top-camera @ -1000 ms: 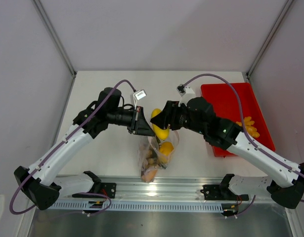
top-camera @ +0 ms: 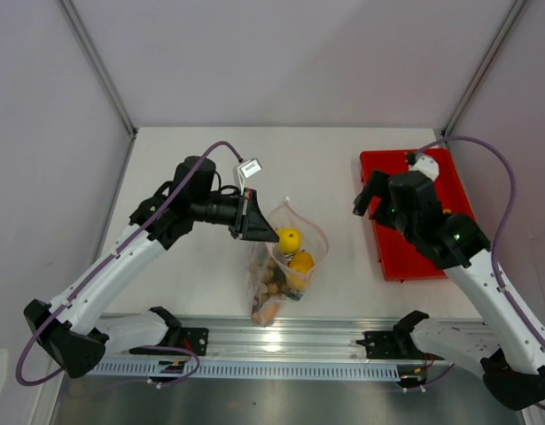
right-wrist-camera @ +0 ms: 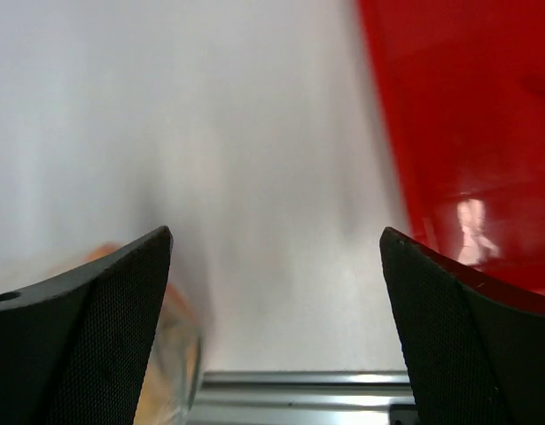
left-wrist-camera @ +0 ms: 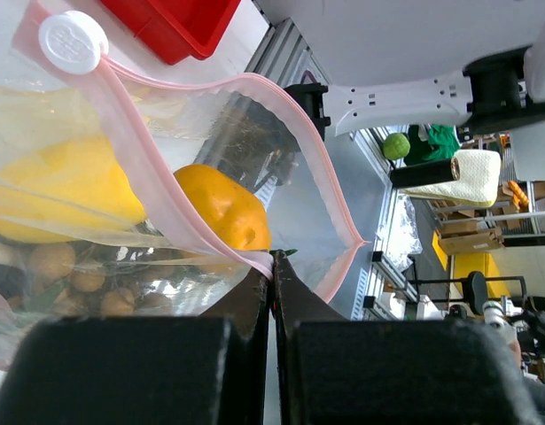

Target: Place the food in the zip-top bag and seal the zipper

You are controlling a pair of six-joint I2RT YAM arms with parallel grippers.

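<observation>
The clear zip top bag [top-camera: 317, 243] stands at the table's front middle, its mouth spread wide. A yellow food piece [top-camera: 290, 240] lies inside near the mouth, above an orange-yellow one [top-camera: 301, 262]; small brown pieces fill the lower part. My left gripper is shut on the bag's pink zip rim [left-wrist-camera: 312, 135], as the left wrist view shows. To the right, clear of the bag, my right gripper [top-camera: 365, 204] hangs beside the red bin [top-camera: 405, 266]. Its fingers [right-wrist-camera: 108, 341] are wide apart in the right wrist view, with nothing between them.
A white slider [left-wrist-camera: 73, 42] sits on the bag's zip rim. The right arm covers much of the bin, where only a bit of yellow [top-camera: 447, 211] shows. Bare table [top-camera: 290, 155] lies behind the bag, and the metal rail [top-camera: 272, 336] runs along the front.
The right gripper has let go of the yellow food piece, which now lies in the bag, and has swung right to the red bin. The left arm keeps its place.
</observation>
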